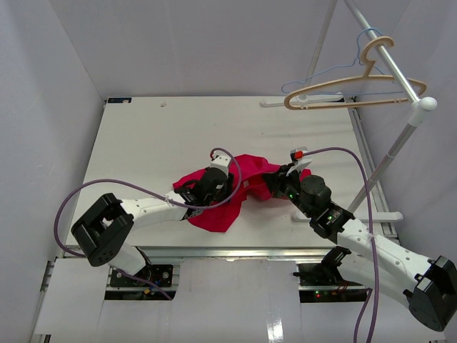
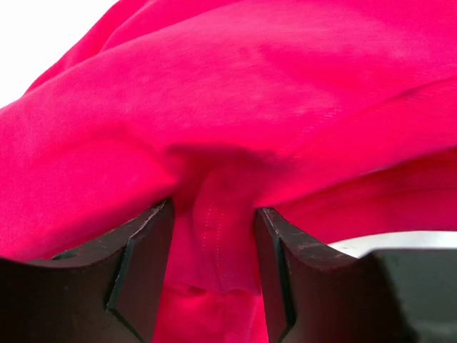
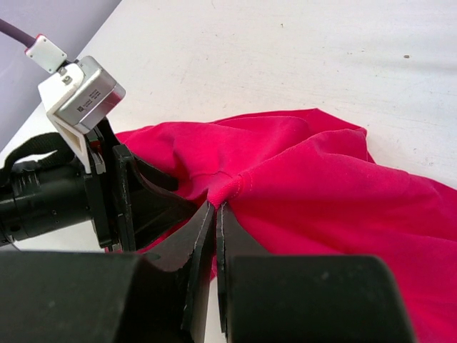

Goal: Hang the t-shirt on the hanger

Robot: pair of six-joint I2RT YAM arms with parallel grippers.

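Note:
The red t-shirt [image 1: 218, 218] lies bunched on the white table. In the left wrist view my left gripper is down in the fabric, a stitched fold [image 2: 225, 264] between its fingers; I cannot tell how firmly they close on it. My right gripper is shut on a stitched edge of the t-shirt, raising part of it at the right of the pile. The beige hanger [image 1: 345, 103] hangs on the rail at the upper right, apart from the t-shirt.
A blue wire hanger [image 1: 321, 72] hangs behind the beige one on the white rack [image 1: 400, 133], whose legs stand on the table's right side. The back left of the table [image 1: 164, 128] is clear.

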